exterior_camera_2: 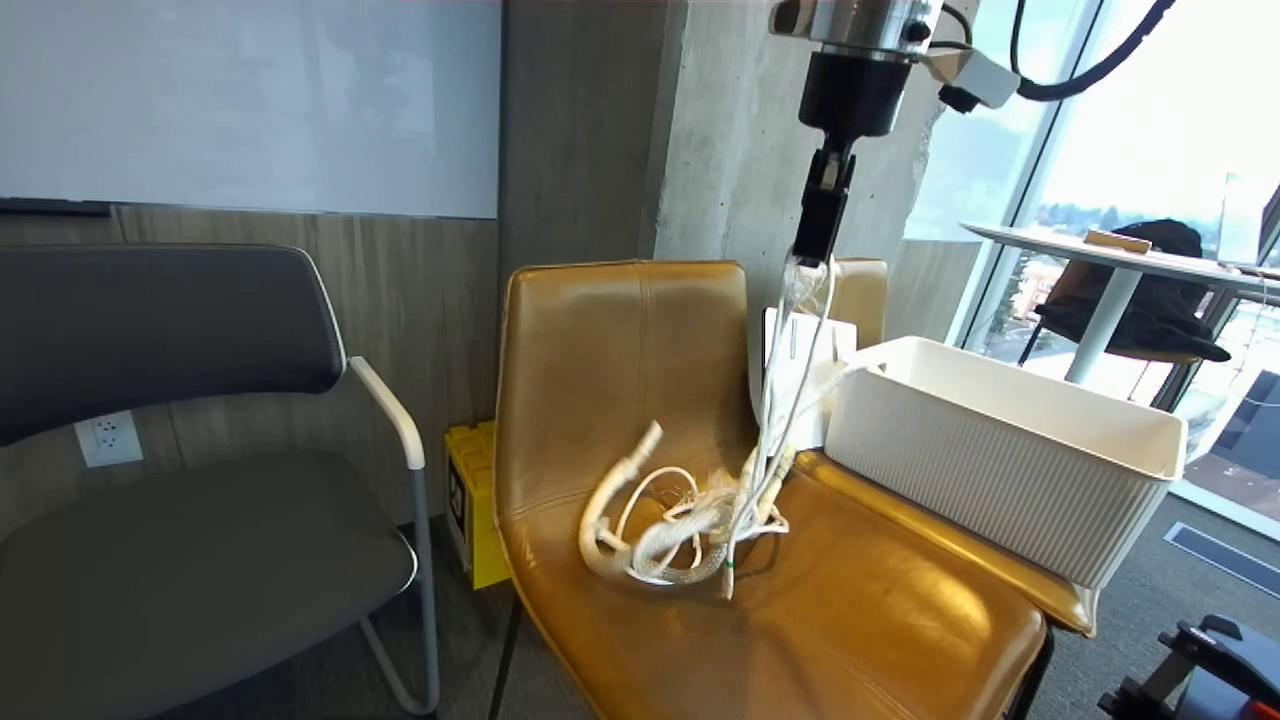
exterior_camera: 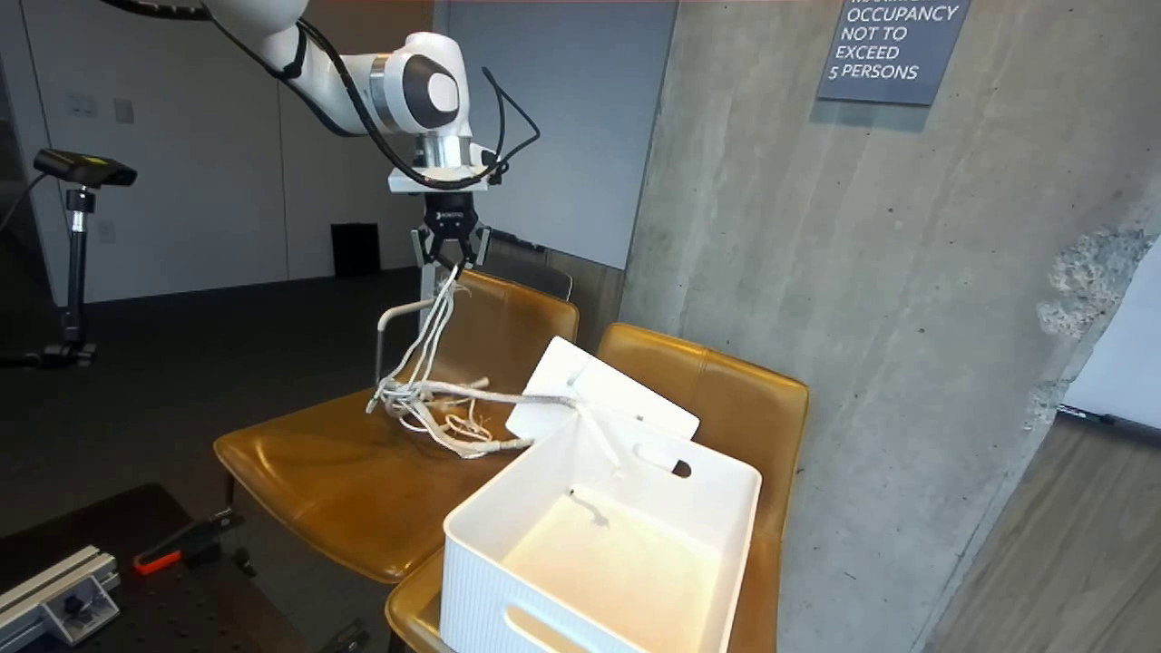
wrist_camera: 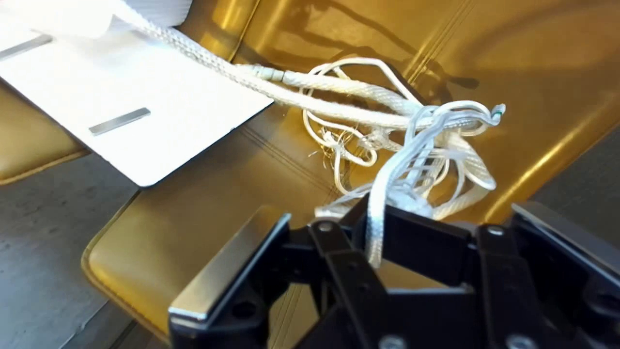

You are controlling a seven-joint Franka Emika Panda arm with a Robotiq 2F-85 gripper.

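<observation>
My gripper (exterior_camera: pixel 453 261) hangs over the left tan chair, shut, with thin white strands hanging from its fingertips in both exterior views. In the wrist view a white cord (wrist_camera: pixel 378 224) lies across the black fingers (wrist_camera: pixel 427 232). Below, the rest of the bundle (exterior_camera_2: pixel 684 534) lies tangled on the chair seat (exterior_camera: pixel 326 495). A thicker braided length (wrist_camera: pixel 203 58) runs sideways from the pile to the rim of the white bin (exterior_camera: pixel 751 511). Inside that bin only a short end (exterior_camera: pixel 588 506) shows on the floor, otherwise bare.
A white flat panel (wrist_camera: pixel 157 110) lies between bin and chair backs. A grey chair (exterior_camera_2: pixel 180 576) and a yellow box (exterior_camera_2: pixel 480 504) stand left in exterior view 2. The concrete wall (exterior_camera: pixel 925 326) rises behind the chairs. The seat's front is clear.
</observation>
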